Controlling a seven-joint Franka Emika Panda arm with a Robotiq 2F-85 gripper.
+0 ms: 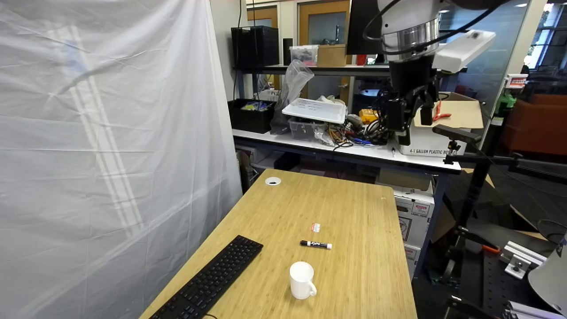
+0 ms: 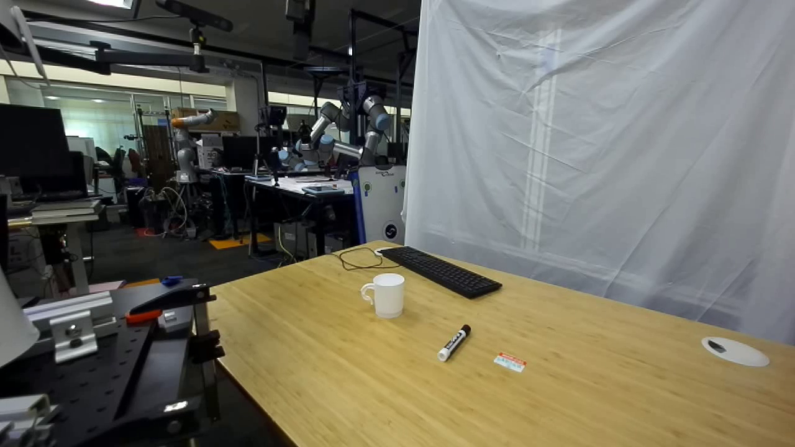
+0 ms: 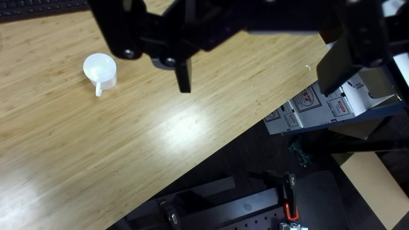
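High over the right side of the wooden table, my gripper [image 1: 416, 126] hangs open and empty. In the wrist view its two dark fingers [image 3: 184, 76] are spread wide, with only bare wood and the table's edge below. A white mug [image 1: 301, 280] stands upright on the table, well below and apart from the gripper; from above [image 3: 99, 69] its inside looks empty. A black and white marker [image 2: 454, 343] lies on its side near the mug. Beside the marker is a small red and white label [image 2: 510, 362] on the tabletop. The gripper hides the marker in the wrist view.
A black keyboard [image 1: 212, 276] lies along the curtain side of the table [image 1: 361, 276]. A white round disc [image 1: 272, 181] sits at the table's far corner. Behind stands a cluttered shelf [image 1: 372, 153]. The table's right half is clear.
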